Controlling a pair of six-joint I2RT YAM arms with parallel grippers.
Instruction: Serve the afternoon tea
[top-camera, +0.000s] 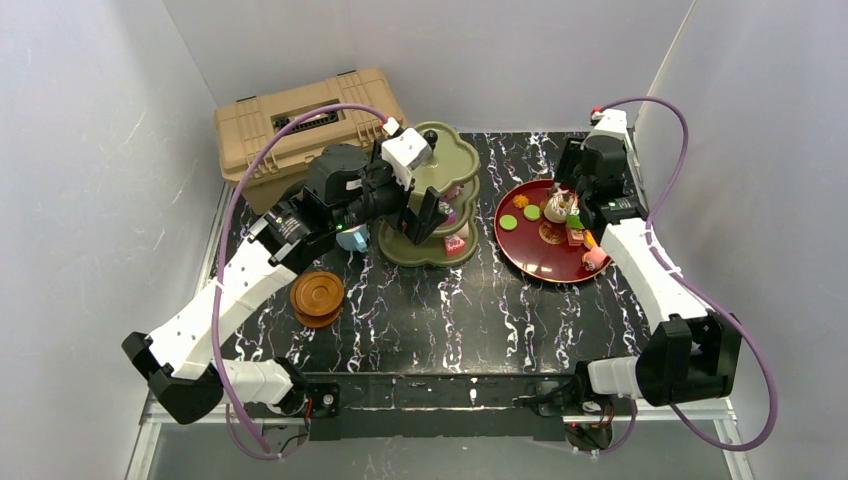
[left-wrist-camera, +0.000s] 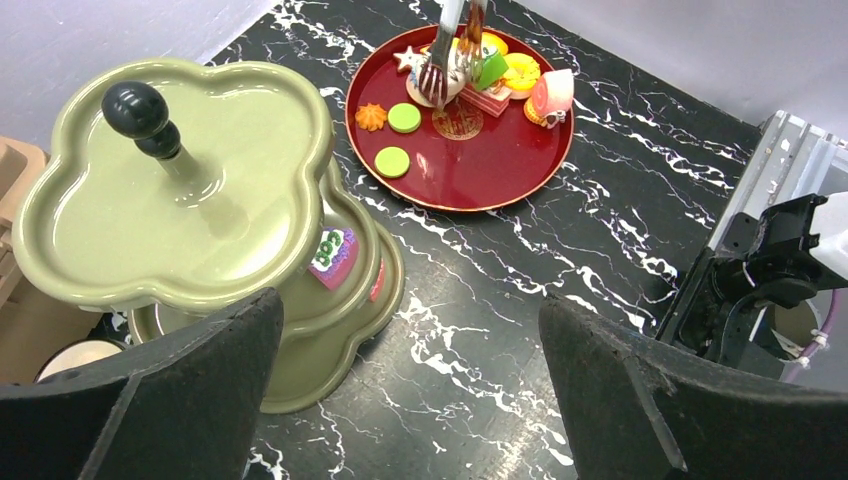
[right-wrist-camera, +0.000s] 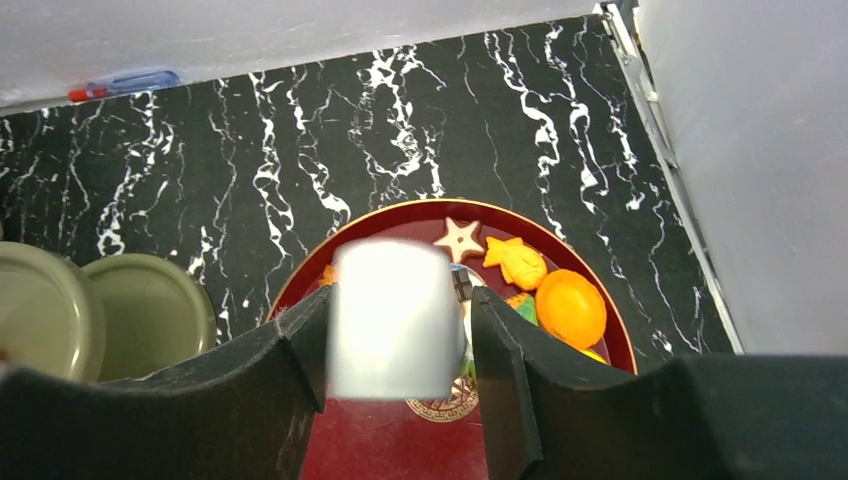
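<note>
My left gripper is open over the green tiered stand (left-wrist-camera: 160, 260), its fingers apart with nothing between. The red round plate (left-wrist-camera: 470, 180) holds small sweets: green discs (left-wrist-camera: 391, 161), a star (right-wrist-camera: 461, 240), pink and yellow pieces. My right gripper is above the plate; in the left wrist view, metal utensils (left-wrist-camera: 436, 70) with fork tines hang over it. A blurred pale shape fills the space between the right fingers, so their grip is unclear.
A tan toolbox (top-camera: 300, 100) stands at the back left, wooden coasters (top-camera: 318, 294) at the front left. The front middle of the marble table is free.
</note>
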